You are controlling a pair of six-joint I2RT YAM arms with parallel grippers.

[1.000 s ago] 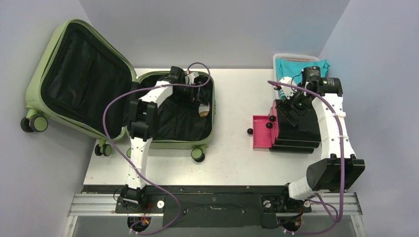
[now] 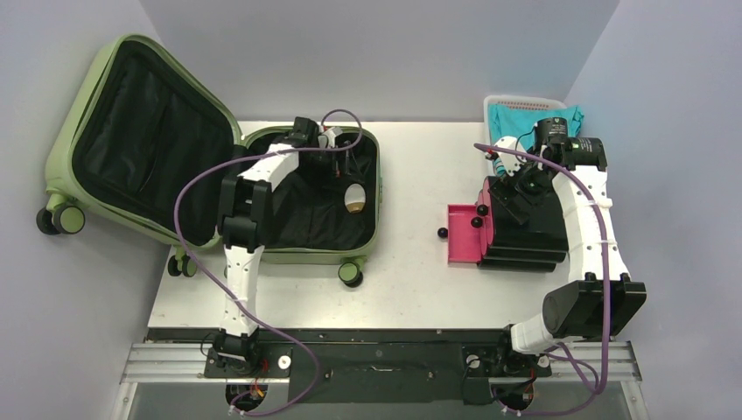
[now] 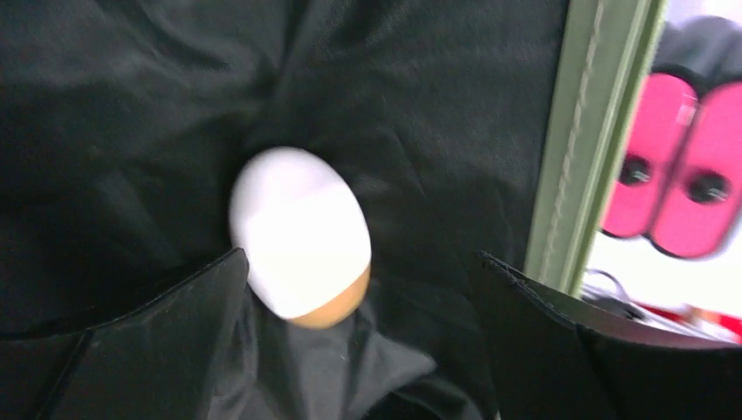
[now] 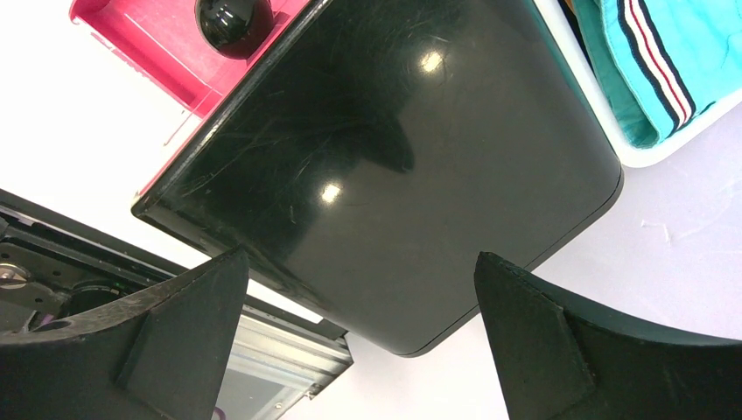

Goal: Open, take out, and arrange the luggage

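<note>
The green suitcase lies open at left, lid folded back. Inside its right half lies an oval white-and-tan item, in the left wrist view between and beyond my open left gripper's fingertips, which hold nothing. My left gripper is over that compartment. My right gripper is open, empty, above the black top of the pink drawer unit at the table's right.
A pink drawer sticks out leftward, with its black knob on its front. A white basket holds turquoise cloth behind. Middle of the table is clear.
My left gripper has moved up and a little to the left, away from the oval item, which now shows more fully in a slightly shifted position. My right arm is still.
</note>
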